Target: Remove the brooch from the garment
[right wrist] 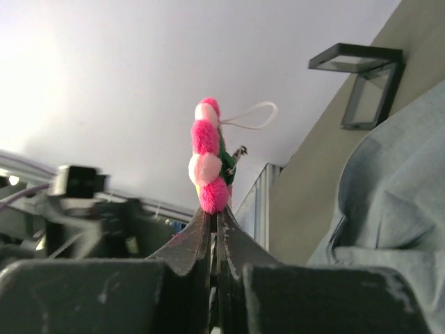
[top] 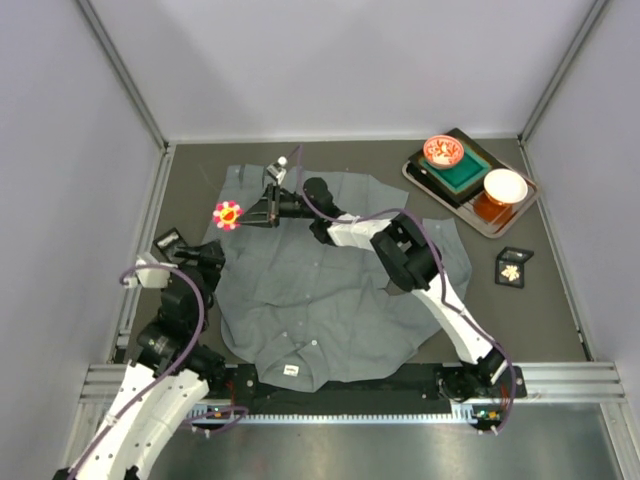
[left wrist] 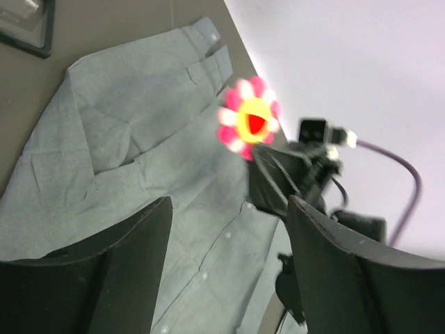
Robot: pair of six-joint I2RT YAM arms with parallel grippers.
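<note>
A pink, white and yellow flower brooch (top: 228, 215) is up off the garment, at the tips of my right gripper. That gripper is shut on the brooch's edge, with the flower standing edge-on and its green back and pin showing in the right wrist view. The grey garment (top: 300, 260) lies spread beneath, its buttons facing up. Apart from the brooch, at the left side of the table, my left gripper is open with nothing between its fingers. In the left wrist view the brooch's face appears beyond its fingertips.
A small dark open case (top: 168, 243) stands by the left arm. Another case (top: 512, 268) with a pale flower piece lies at the right. At the back right is a tray (top: 492, 228) with a bowl (top: 443, 151) and a cup (top: 505, 187).
</note>
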